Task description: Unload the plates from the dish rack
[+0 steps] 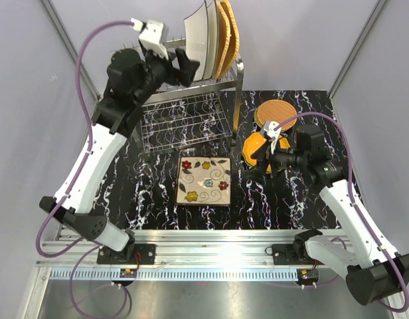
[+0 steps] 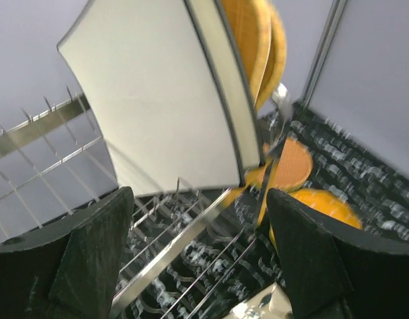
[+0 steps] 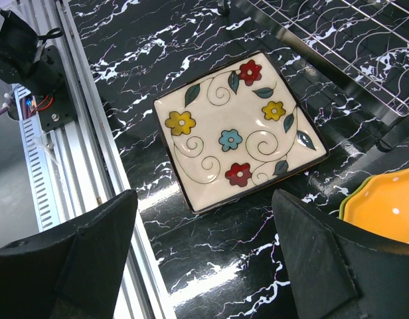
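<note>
White plates (image 1: 196, 41) and orange plates (image 1: 226, 36) stand upright in the upper tier of the metal rack (image 1: 221, 85). My left gripper (image 1: 181, 66) is at that tier beside the white plates; in its wrist view the fingers are apart, facing a white plate (image 2: 151, 100), nothing between them. A square flowered plate (image 3: 238, 133) lies on the dark counter in front of the rack. My right gripper (image 1: 257, 163) is open above the counter, right of that plate, by a yellow-orange plate (image 3: 384, 206).
A round orange plate (image 1: 277, 109) lies at the back right. The rack's lower tier (image 1: 181, 123) is empty. Dark counter is bare at left and at front right, with metal rails along the front edge.
</note>
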